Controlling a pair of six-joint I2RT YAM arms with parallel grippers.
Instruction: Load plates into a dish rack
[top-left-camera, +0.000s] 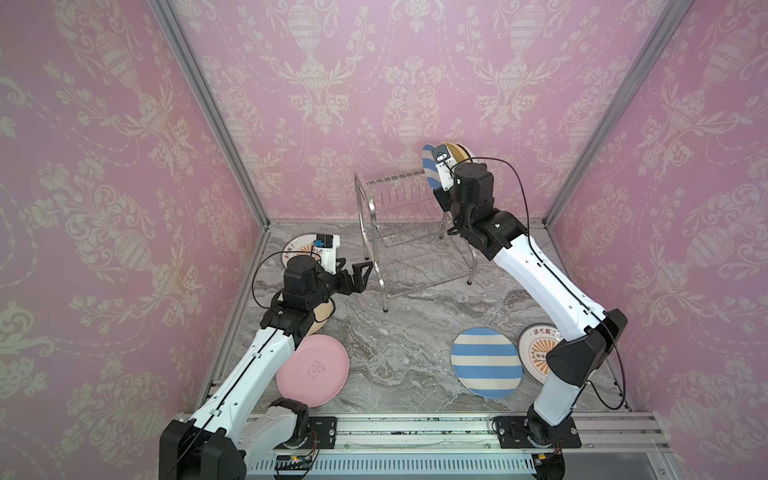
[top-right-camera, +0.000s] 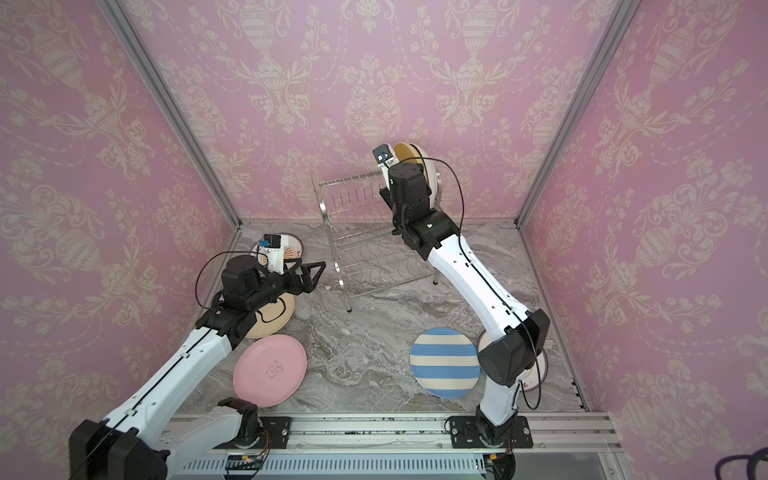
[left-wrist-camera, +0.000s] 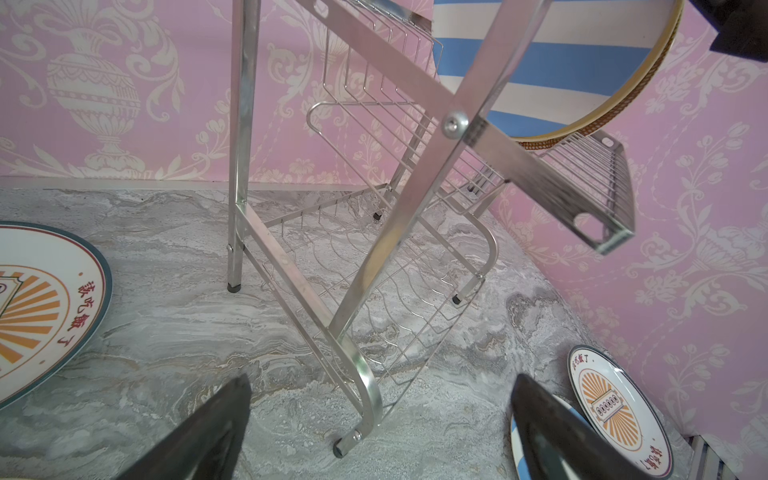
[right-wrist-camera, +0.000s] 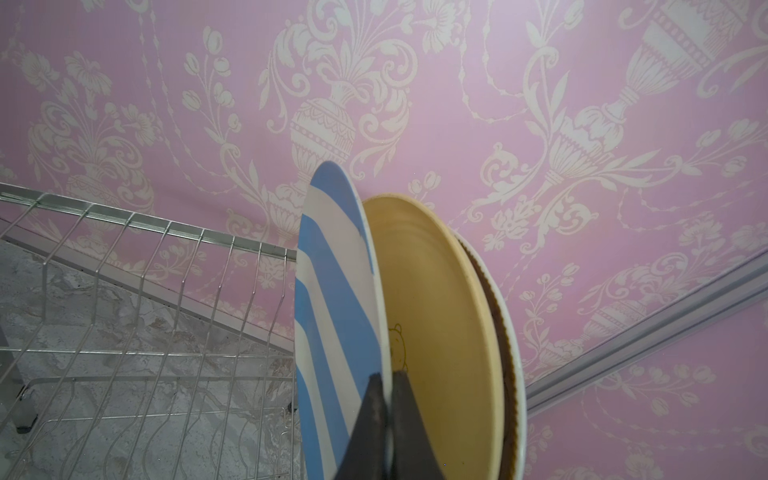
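Note:
A blue-striped plate stands upright at the right end of the metal rack's upper tier, beside a cream plate and further plates behind it. My right gripper is shut on the rim of that striped plate. My left gripper stands open, low to the left of the rack, nothing between its fingers.
Pink plate at front left; tan plate and printed plate behind it, partly under my left arm. Another striped plate and printed plate lie at front right. The front middle is clear.

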